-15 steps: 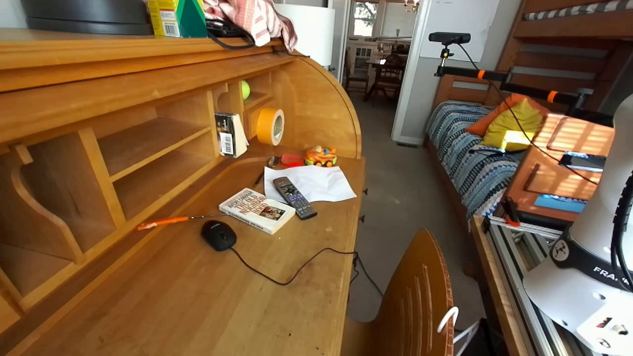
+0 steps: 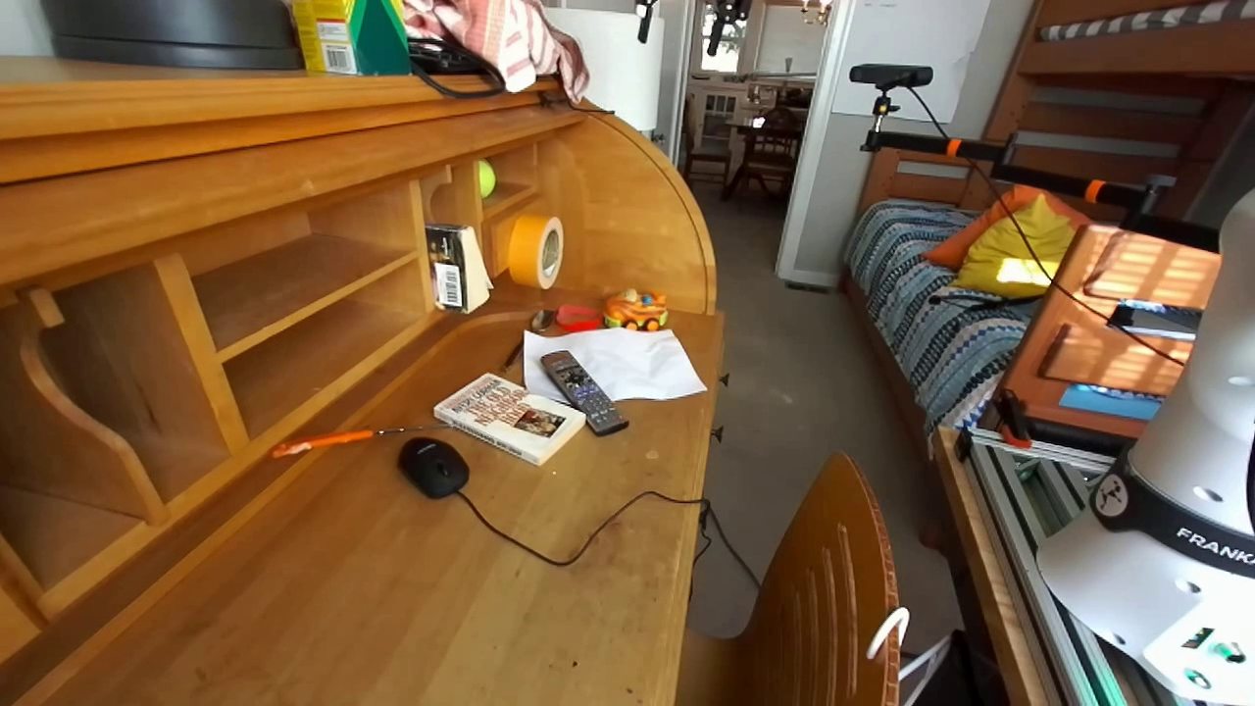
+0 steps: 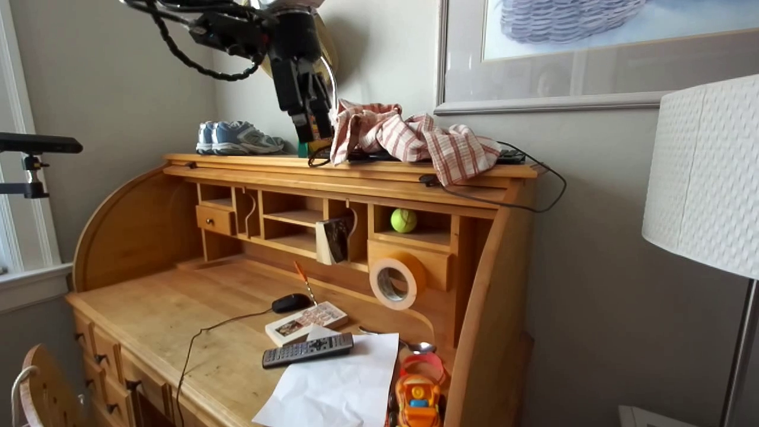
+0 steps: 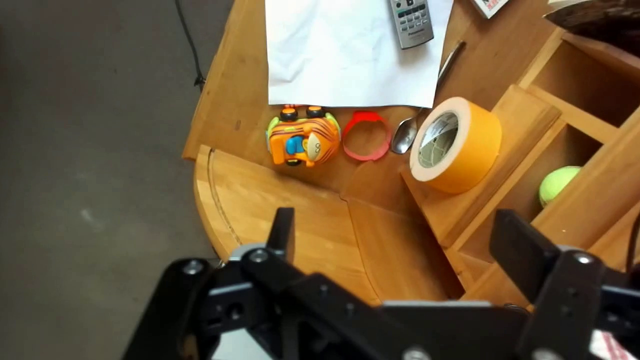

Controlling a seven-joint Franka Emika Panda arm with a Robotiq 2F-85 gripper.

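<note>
High above the desk's right end, my gripper stands open, with bare air between its wide-set fingers. Below it in the wrist view lie an orange toy car [image 4: 304, 140], a red ring [image 4: 366, 136] and a spoon [image 4: 404, 135]. A roll of orange tape [image 4: 474, 147] hangs on the front of a small drawer, and a tennis ball [image 4: 558, 183] sits in a compartment. White paper [image 2: 641, 363] lies partly under a grey remote [image 2: 584, 392]. Left of these are a white paperback [image 2: 509, 418], a black mouse [image 2: 432, 467] and an orange-handled tool [image 2: 324, 441].
A dark book [image 2: 455, 267] leans in a cubby. On the desk top are a checked cloth [image 3: 413, 139], shoes [image 3: 238, 137] and cables. A wooden chair [image 2: 824, 600] stands at the front edge. The desk's near left surface is clear.
The white arm base at the right has stayed in place, but its dark cable has shifted mostly out of view. The objects on the desk stay where they were.
</note>
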